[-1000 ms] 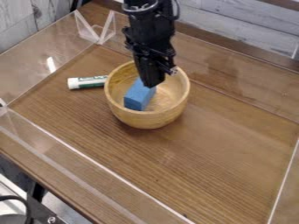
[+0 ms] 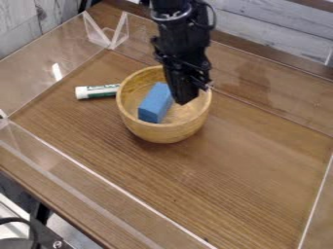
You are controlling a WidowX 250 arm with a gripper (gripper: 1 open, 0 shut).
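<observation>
My black gripper point(image 2: 184, 89) hangs over the right part of a round tan bowl point(image 2: 174, 131), its lower tips near the bowl's opening; it looks shut, with nothing visible between its fingers. A blue block point(image 2: 154, 101) lies inside the bowl toward the left, apart from the gripper.
A white and green tube point(image 2: 96, 90) lies on the wooden table point(image 2: 235, 185) just left of the bowl. A pale panelled wall stands at the back. The front and right of the table are clear; a black cable runs at the bottom left.
The gripper has moved slightly right and lower over the bowl. The blue block appears not to have shifted.
</observation>
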